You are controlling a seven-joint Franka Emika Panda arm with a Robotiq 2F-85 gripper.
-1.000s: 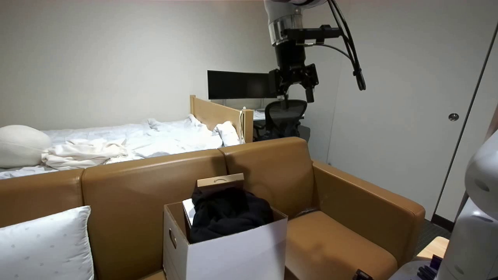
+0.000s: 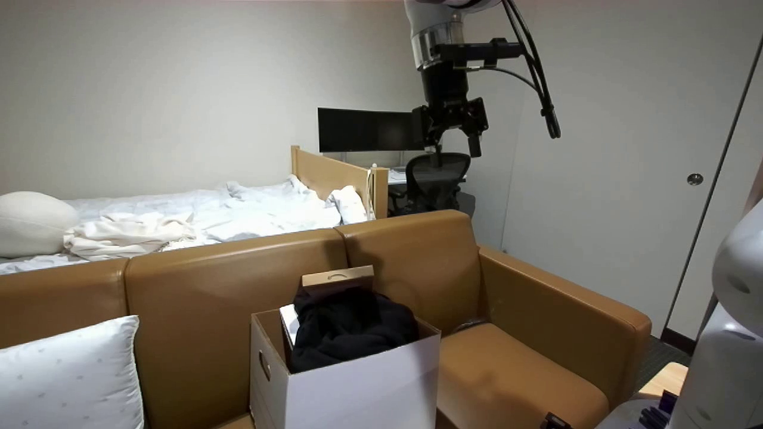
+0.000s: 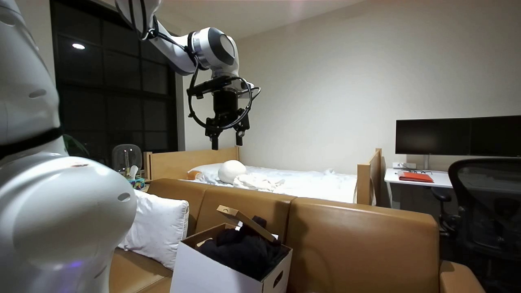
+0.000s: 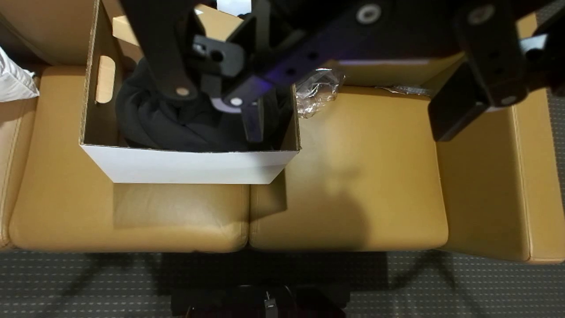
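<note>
High above the brown sofa hangs my gripper (image 2: 455, 154), its fingers pointing down and spread apart. It is open, with nothing between its fingertips, as exterior view 2 also shows of the gripper (image 3: 227, 141). Below stands a white box (image 2: 365, 389) on the sofa seat, its top uncovered. Black cloth (image 2: 357, 325) fills much of it, along with a brown cardboard piece (image 2: 337, 277) that sticks up at the back. In the wrist view the dark fingers cover part of the box (image 4: 190, 165) and the black cloth (image 4: 175, 119).
Clear crinkled plastic (image 4: 319, 90) lies right of the box on the sofa seat (image 4: 371, 159), which is otherwise bare there. A white pillow (image 2: 71, 372) leans at the left. Behind the sofa back is a bed (image 2: 264, 207); a sofa arm (image 2: 565, 300) bounds the right.
</note>
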